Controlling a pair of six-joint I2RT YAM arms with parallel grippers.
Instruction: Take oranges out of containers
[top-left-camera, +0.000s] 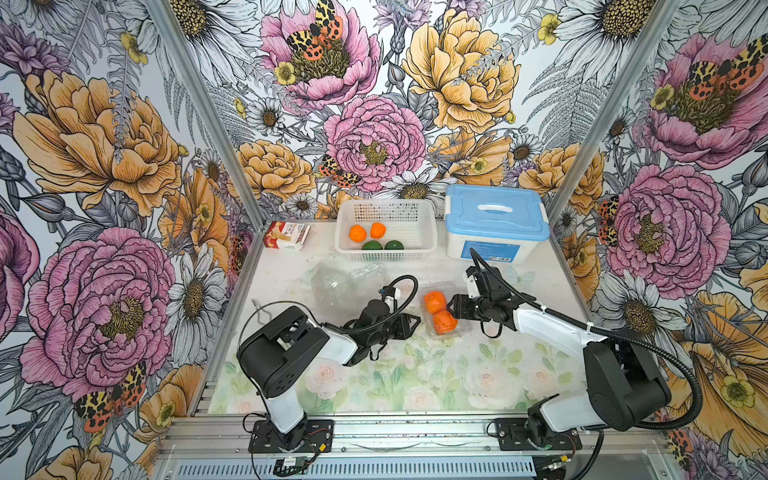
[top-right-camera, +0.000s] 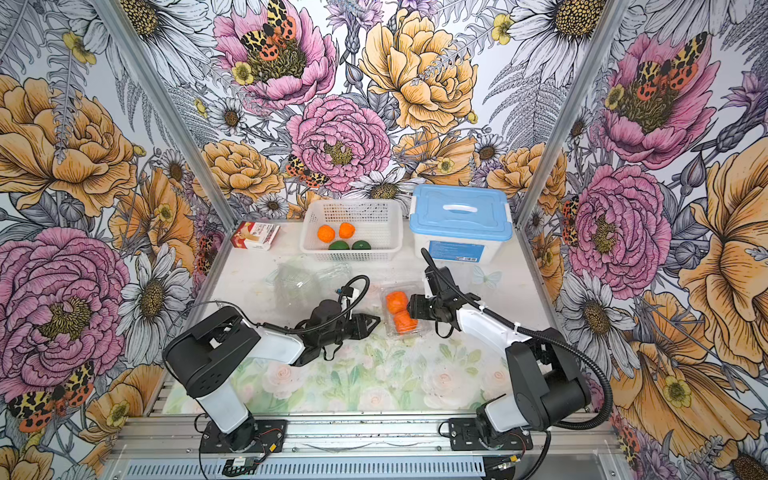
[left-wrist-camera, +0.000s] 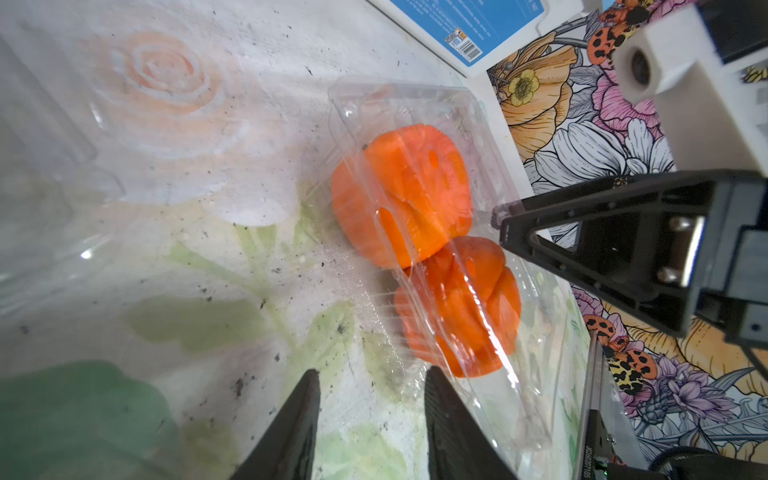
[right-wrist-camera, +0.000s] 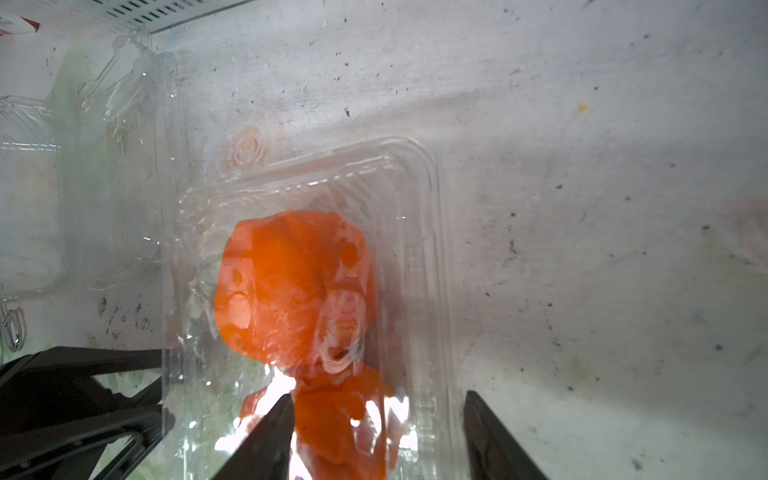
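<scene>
A clear plastic container (right-wrist-camera: 412, 240) holds two oranges, one (left-wrist-camera: 408, 188) behind the other (left-wrist-camera: 460, 308), on the table between my arms. My left gripper is open at the container's left, nothing between its fingers. My right gripper is over the container's right side, fingers apart at its edge, to the right of the oranges. A white basket (top-left-camera: 420, 220) at the back holds two more oranges (top-left-camera: 357, 233) and green fruit (top-left-camera: 371, 245).
An empty clear container (right-wrist-camera: 104, 176) lies left of the oranges' container. A blue-lidded box (top-left-camera: 496, 212) stands back right, a small carton (top-left-camera: 285, 236) back left. The front of the table is clear.
</scene>
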